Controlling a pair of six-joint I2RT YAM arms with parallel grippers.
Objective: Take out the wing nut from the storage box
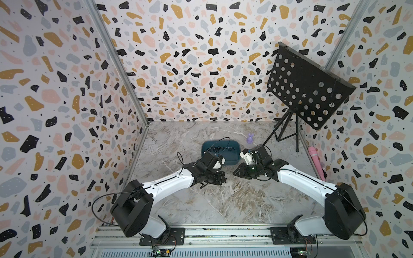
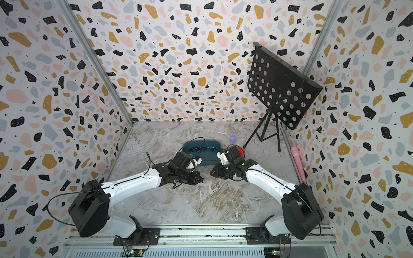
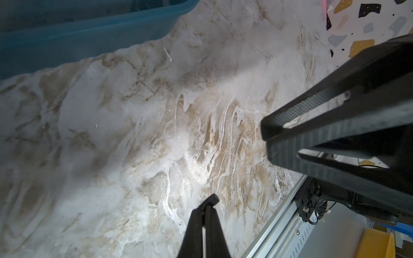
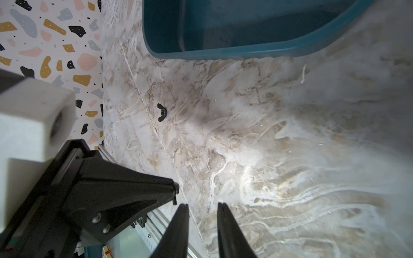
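Observation:
In the right wrist view, a black wing nut point(image 4: 162, 112) lies on the table in front of the blue storage box point(image 4: 258, 52). My left gripper is shut, with a small black piece point(image 3: 210, 200) at its fingertips that looks like another wing nut; its shape is hard to make out. That piece also shows in the right wrist view, at the point of the left gripper. Facing it from the right, my right gripper stands part open with an empty gap. Both grippers are above the table in front of the box, their tips a little apart.
Inside the box point(image 1: 220, 141), several small dark parts lie spread out. A purple figure point(image 1: 250, 138) and a red object point(image 2: 241, 151) sit to its right. A pink bottle-like object point(image 1: 316, 161) is at the right edge. The front table is mostly clear.

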